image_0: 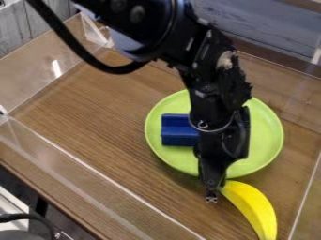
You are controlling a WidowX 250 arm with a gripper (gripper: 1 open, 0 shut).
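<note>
The black gripper points down at the near rim of a green plate, its tip just left of the upper end of a yellow banana. It is shut, with nothing visible between its fingers. A blue block lies on the plate, partly hidden behind the arm. The banana lies on the wooden board in front of the plate.
The wooden surface is clear to the left of the plate. Transparent edges run along the left and front. A grey wall stands at the back, and dark cables hang at the lower left.
</note>
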